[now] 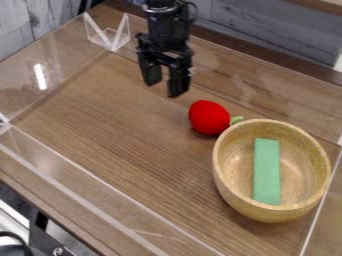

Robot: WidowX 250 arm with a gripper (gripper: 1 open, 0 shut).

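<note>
My gripper (164,70) hangs over the back middle of the wooden table, its dark fingers pointing down; it is blurred, so I cannot tell whether it is open or shut. Below and to its right lies a red round object (209,116) with a small green tip. At the right front a wide tan bowl (235,190) holds a green rectangular block (267,168).
The left and front middle of the wooden table (107,160) are clear, as is the back right. A pale wall runs along the back, and dark cable-like items sit at the lower left corner.
</note>
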